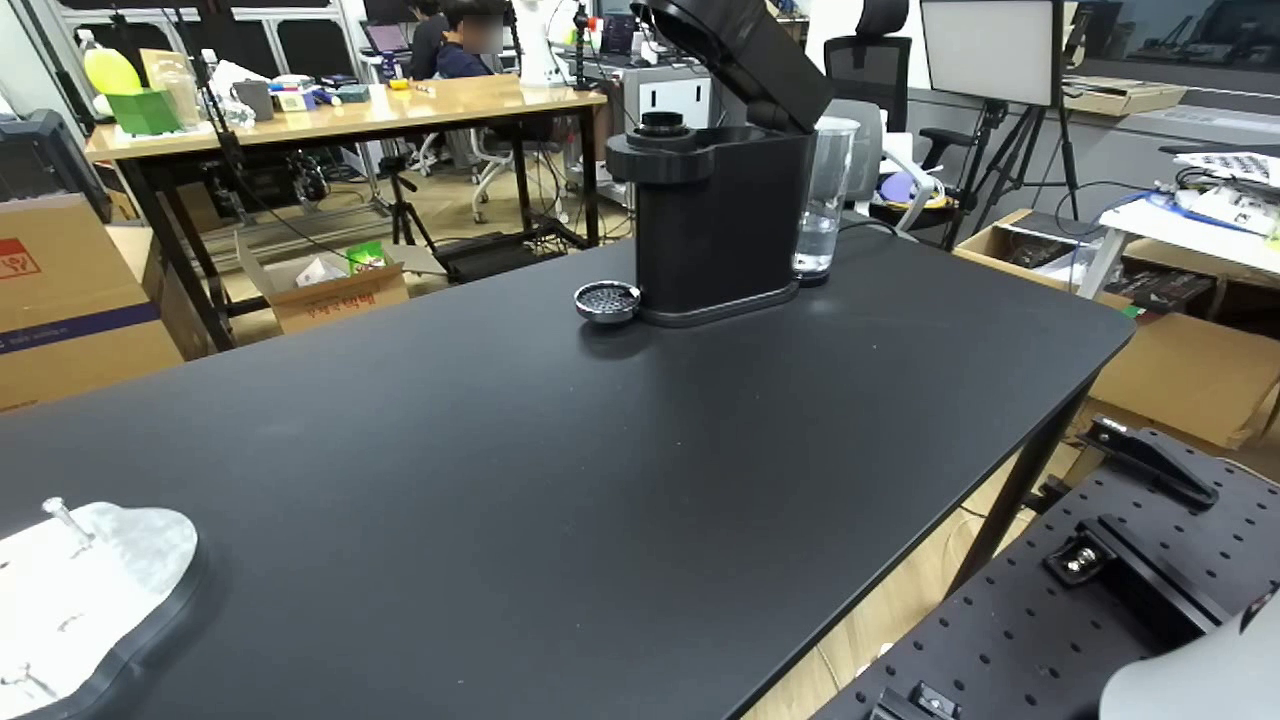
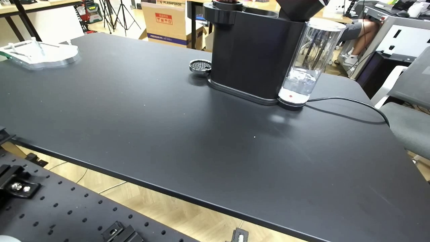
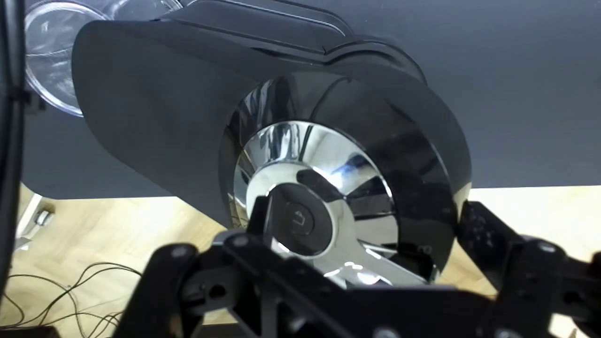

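Note:
A black coffee machine (image 1: 720,228) stands on the table, its lid (image 1: 744,60) tilted up above the body. Only part of that raised lid (image 2: 300,8) shows in the second exterior view. From above, the wrist view shows the lid's round head (image 3: 417,146), with a chrome ring and a lever with a dark button (image 3: 298,219). My gripper is open, its fingers apart on either side of the head's lower part; contact cannot be made out. Both exterior views leave the gripper out of frame.
A clear water tank (image 2: 300,80) with some water is attached at the machine's rear, and a round drip tray (image 1: 607,301) at its front. A white-topped board (image 1: 102,564) with pegs lies at the table's far end. Most of the dark table (image 1: 480,480) between is bare.

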